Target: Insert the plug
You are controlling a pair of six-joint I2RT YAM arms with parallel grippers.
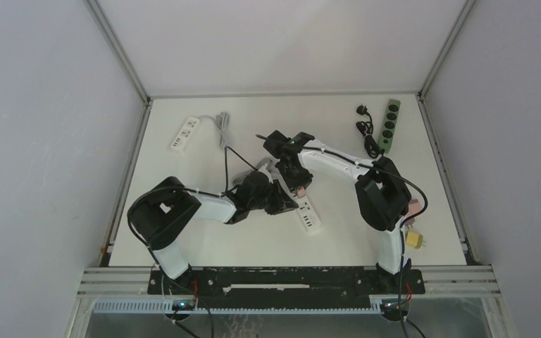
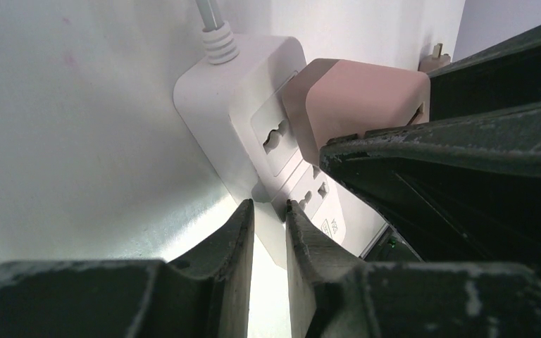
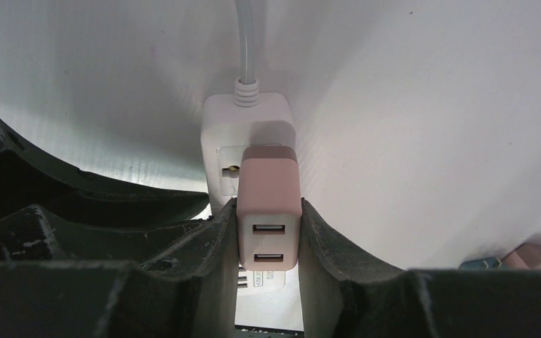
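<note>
The pink plug [image 3: 269,184], a block with two slots on its back end, is pinched by my right gripper. Its front end lies against or very near the socket face of the white power strip [image 2: 243,88], partly covering the upper socket. The prongs are hidden, so whether they sit in the holes cannot be seen. My left gripper is closed down at the strip's side and edge, with the strip's white edge between its fingertips. In the top view the strip [image 1: 310,220] lies mid-table under both grippers.
At the back left lies another white strip [image 1: 185,134] with a coiled cable [image 1: 222,123]. A green strip [image 1: 390,127] and black cable [image 1: 369,137] are at the back right. Pink [image 1: 413,210] and yellow [image 1: 414,239] plugs sit on the right. The front table is clear.
</note>
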